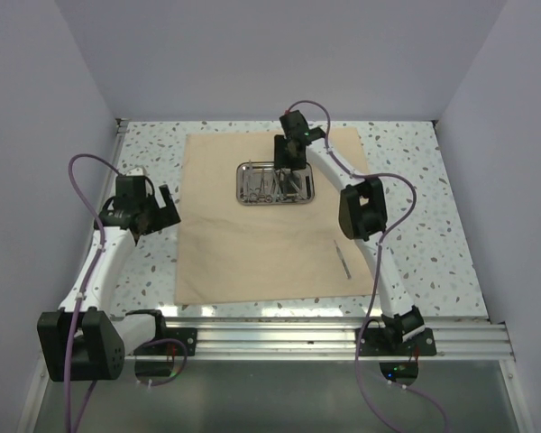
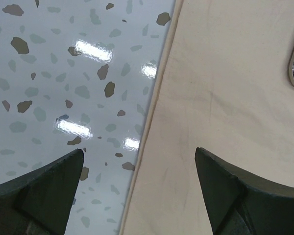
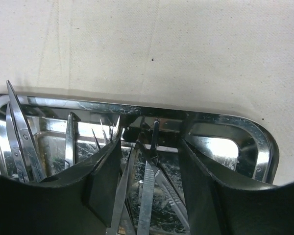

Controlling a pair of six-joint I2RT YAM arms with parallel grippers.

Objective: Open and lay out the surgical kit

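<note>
A metal tray (image 1: 243,200) of shiny surgical instruments lies on the beige cloth (image 1: 252,253). My right gripper is over the tray's right half, its fingers part open. Slim metal instruments (image 3: 146,198) lie between and below those fingers, crossing one another; a clear gap shows on the sides, and nothing is visibly pinched. Scissors-like blades (image 3: 25,139) lean over the tray's rim at the left of the right wrist view. One slim instrument (image 1: 343,260) lies alone on the cloth, front right. My left gripper stands open and empty above the cloth's left edge.
Speckled table surface (image 1: 415,225) borders the cloth on both sides. The middle and front left of the cloth are bare. A metal rail (image 1: 279,334) runs along the table's front edge.
</note>
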